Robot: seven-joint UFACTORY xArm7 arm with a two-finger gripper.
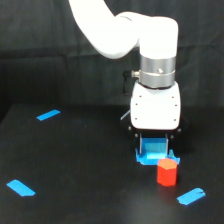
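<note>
The white robot arm comes down from the top, its gripper (153,134) low over a small blue tray (164,158), with dark fingers on either side near the tray's back part. Whether the fingers are open or shut on anything is hard to tell. A red hexagonal block (167,174) stands just in front of the blue tray, overlapping it in the view.
Blue tape strips lie on the black surface at left back (48,113), left front (21,188) and right front (190,197). The left and middle of the surface are clear.
</note>
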